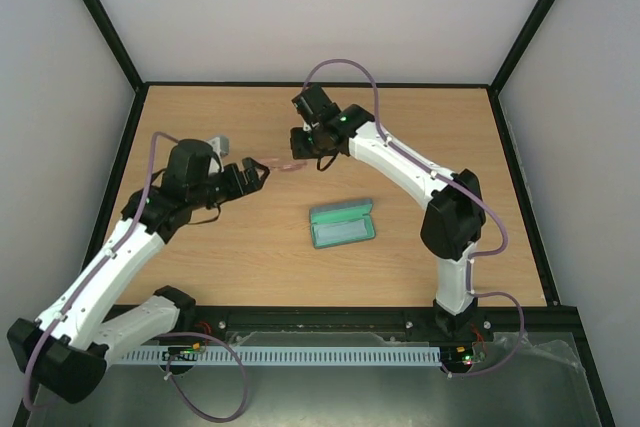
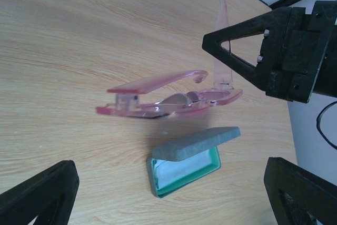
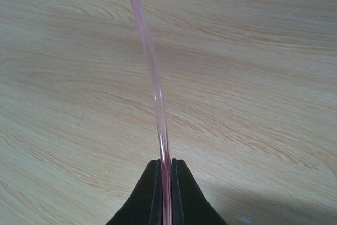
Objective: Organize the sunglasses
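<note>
Pink translucent sunglasses (image 2: 221, 97) hang above the table, with my right gripper shut on one temple arm (image 3: 158, 96). The other temple arm (image 2: 158, 81) is folded in across the frame. My left gripper (image 1: 258, 174) is open close to the free end of the glasses, nothing between its fingers. From above, the glasses (image 1: 288, 166) show only as a thin pink strip between both grippers. An opened green case (image 1: 342, 231) lies on the table nearer the front, its lid raised and no glasses inside.
The wooden table (image 1: 440, 277) is bare apart from the case. Dark frame bars (image 1: 320, 84) and pale walls (image 1: 320, 7) bound it. The two grippers stand close together over the table's far half.
</note>
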